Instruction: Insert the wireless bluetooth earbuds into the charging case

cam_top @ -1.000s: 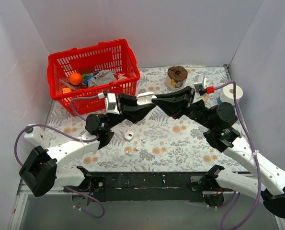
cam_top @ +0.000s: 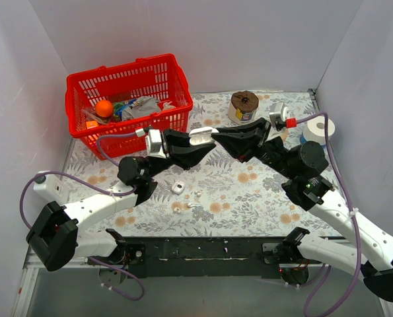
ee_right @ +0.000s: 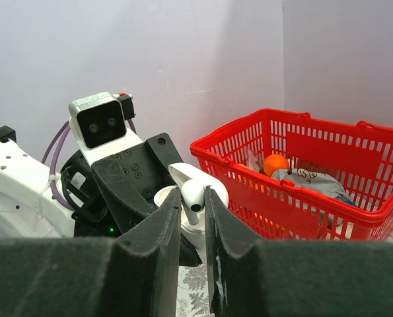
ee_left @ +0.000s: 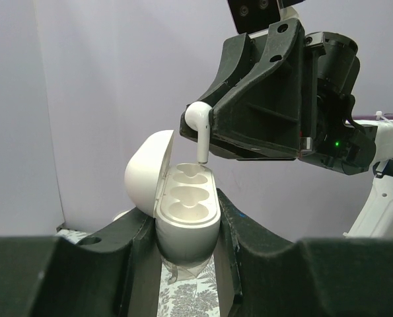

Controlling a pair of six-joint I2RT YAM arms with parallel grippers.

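Note:
The white charging case [ee_left: 187, 228], lid raised, is clamped upright in my left gripper, its sockets facing up. In the left wrist view all the sockets I can see are empty. My right gripper is shut on a white earbud [ee_right: 193, 191]. Seen from the left wrist, the earbud's stem [ee_left: 203, 145] points down, its tip right at the far end of the case, around the far socket's rim. Whether tip and rim touch, I cannot tell. From above, both grippers meet over the table and mostly hide the earbud.
Several small white pieces, including a little box [cam_top: 178, 187] and an earbud-like item [cam_top: 177, 210], lie on the flowered table [cam_top: 249, 205] below. A red basket [cam_top: 130, 82] stands back left; a brown-topped roll [cam_top: 244, 105] is at the back.
The right gripper has moved slightly right. The left gripper and case look unmoved.

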